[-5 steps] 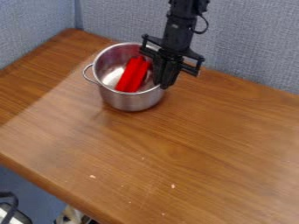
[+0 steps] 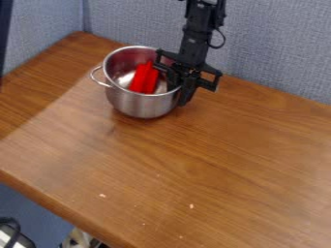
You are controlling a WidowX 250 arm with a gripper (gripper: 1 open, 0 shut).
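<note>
A steel pot with side handles stands at the back left of the wooden table. A red object lies inside it. My black gripper is low at the pot's right side, over the rim, hiding part of it. Whether its fingers hold anything there is hard to tell.
The table is clear to the right and in front. Grey padded walls stand behind and at the left. Cables are at the bottom left beyond the table's edge.
Since about a second ago my gripper has moved slightly down at the pot's right side, and the pot sits slightly higher in the view.
</note>
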